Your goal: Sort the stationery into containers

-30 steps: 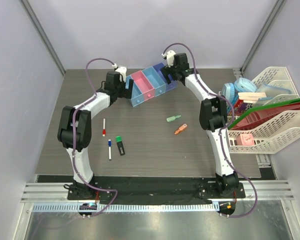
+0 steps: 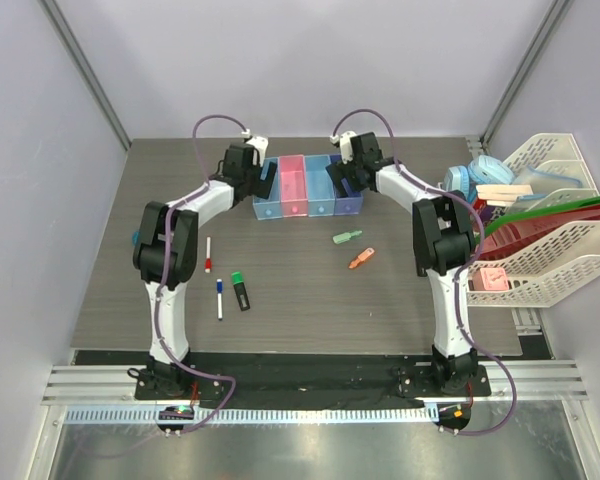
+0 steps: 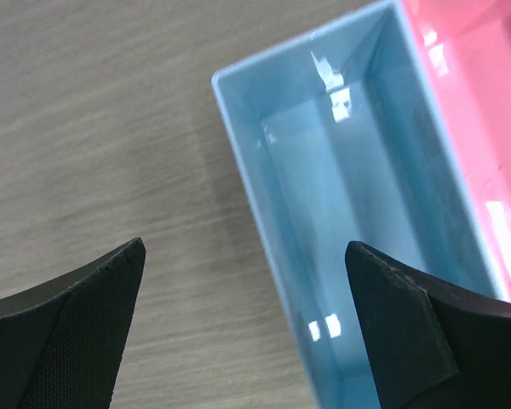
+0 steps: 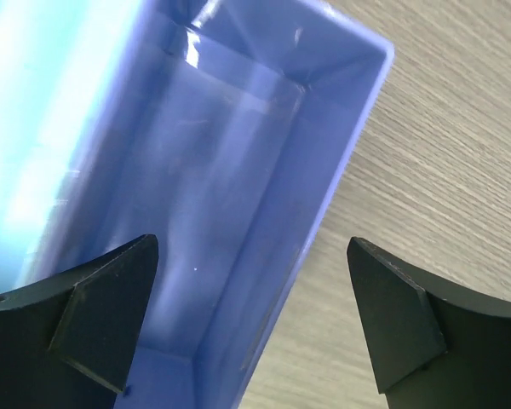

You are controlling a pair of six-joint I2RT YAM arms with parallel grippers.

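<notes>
Four joined bins form a straight row at the back of the table: light blue (image 2: pixel 267 209), pink (image 2: pixel 292 180), light blue (image 2: pixel 320 180) and dark blue (image 2: pixel 348 206). At the row's left end my left gripper (image 2: pixel 264 180) is open, the outer wall of the light blue bin (image 3: pixel 264 204) passing between its fingers. My right gripper (image 2: pixel 346 179) stands open over the dark blue bin (image 4: pixel 307 187), whose outer wall lies between its spread fingers. In front lie a red-and-white marker (image 2: pixel 208 262), a blue-and-white marker (image 2: pixel 220 300), a green-topped black marker (image 2: pixel 241 292), and green (image 2: pixel 347 237) and orange (image 2: pixel 361 258) small bottle-shaped items.
A white basket (image 2: pixel 550 285) heaped with various things takes up the right side. A small blue thing (image 2: pixel 135 237) shows partly beside the left arm, and something dark (image 2: pixel 420 268) beside the right arm. Bare table (image 2: pixel 320 310) lies front and centre.
The row of bins has turned from slanted to straight, its right end coming toward the front. Both grippers have shifted right, the right one also forward. The loose items have stayed put.
</notes>
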